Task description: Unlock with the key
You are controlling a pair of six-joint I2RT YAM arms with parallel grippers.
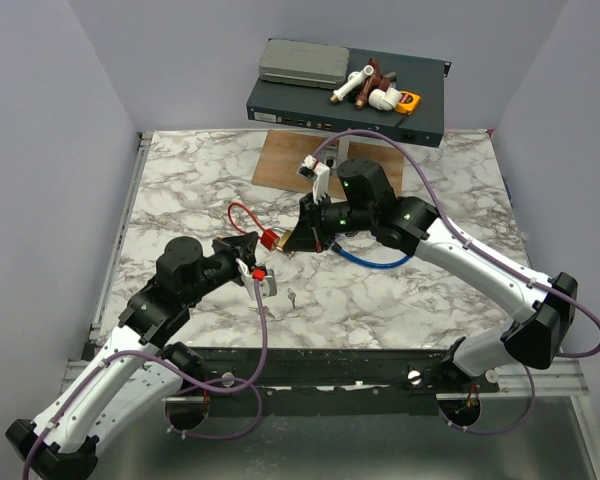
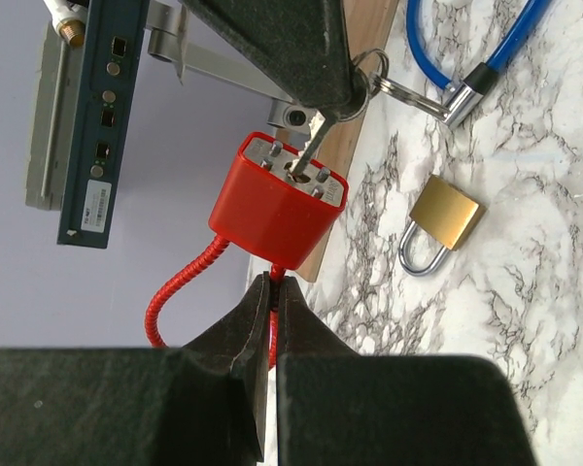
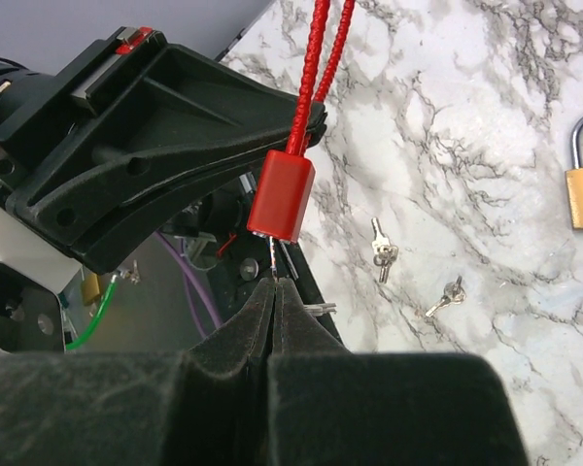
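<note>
My left gripper (image 1: 255, 238) is shut on the red cable loop (image 2: 188, 275) of a red lock (image 2: 277, 212), its tips just below the lock body. The lock hangs clear of the table, its keyhole face turned toward my right gripper. That gripper is shut on a silver key (image 2: 317, 139), whose blade points into the keyhole. Part of the blade (image 3: 273, 257) shows between lock and fingertips; how deep it sits, I cannot tell. A ring (image 2: 374, 73) with another key dangles from the right fingertips.
On the marble table lie a brass padlock (image 2: 447, 212), two loose sets of small keys (image 3: 384, 254) and a blue cable (image 1: 375, 264). Behind lies a wooden board (image 1: 275, 165), flat on the table, below a dark shelf box (image 1: 280, 108). Both arms are close together at the middle.
</note>
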